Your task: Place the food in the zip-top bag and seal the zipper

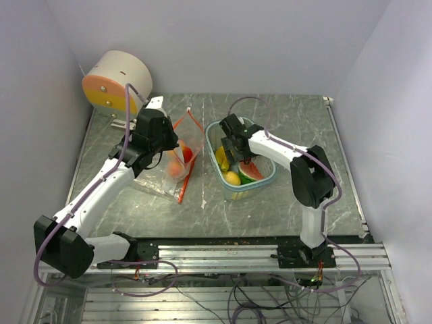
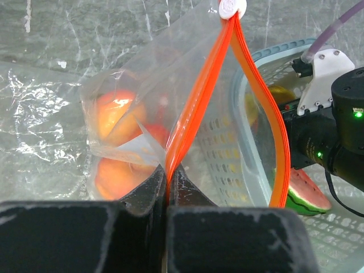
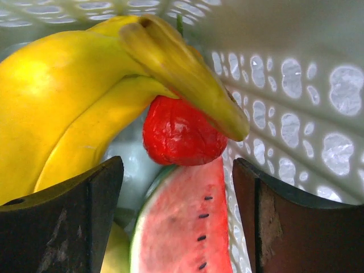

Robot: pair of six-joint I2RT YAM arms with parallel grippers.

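Note:
A clear zip top bag (image 2: 187,62) with an orange zipper (image 2: 211,74) and a white slider lies on the table, its mouth spread apart. Round orange-red fruit (image 2: 116,116) shows inside it. My left gripper is shut on the bag's edge at the mouth. Inside the basket (image 1: 270,177) are bananas (image 3: 51,85), a red tomato-like piece (image 3: 182,133), a watermelon slice (image 3: 182,227) and a yellow fruit (image 1: 232,178). My right gripper reaches down into the basket, part open, its fingers on either side of the red piece and watermelon, touching neither visibly.
The basket's perforated wall (image 3: 284,102) runs close along the right gripper's right side. A round cream and orange container (image 1: 116,77) stands at the back left. Table surface (image 1: 304,118) is free at right and in front.

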